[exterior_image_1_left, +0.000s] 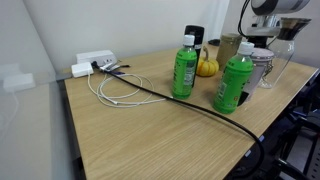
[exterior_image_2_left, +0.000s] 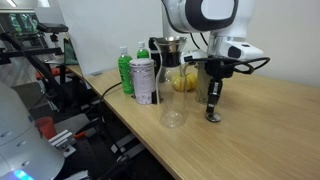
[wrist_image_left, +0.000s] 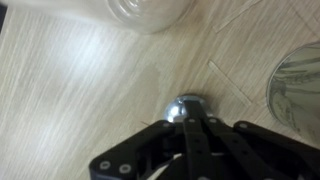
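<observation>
In exterior view 2 my gripper (exterior_image_2_left: 211, 106) points down at the table, its fingers shut. Right beneath its tips is a small, round, shiny metal piece (exterior_image_2_left: 213, 118). The wrist view has this metal piece (wrist_image_left: 183, 103) just beyond the dark gripper, which covers part of it. Whether the tips touch it, or anything thin is between them, I cannot tell. From exterior view 1 the spot under the gripper is hidden behind other objects.
A tall clear pitcher (exterior_image_2_left: 173, 100) stands close on one side of the gripper, a can (exterior_image_2_left: 203, 84) just behind. Beyond are a white canister (exterior_image_2_left: 144, 82), yellow pumpkin (exterior_image_1_left: 208, 67) and green bottles (exterior_image_1_left: 234, 82). A black cable (exterior_image_1_left: 195, 105) crosses the table; bare wood (exterior_image_2_left: 260, 130) lies on the gripper's other side.
</observation>
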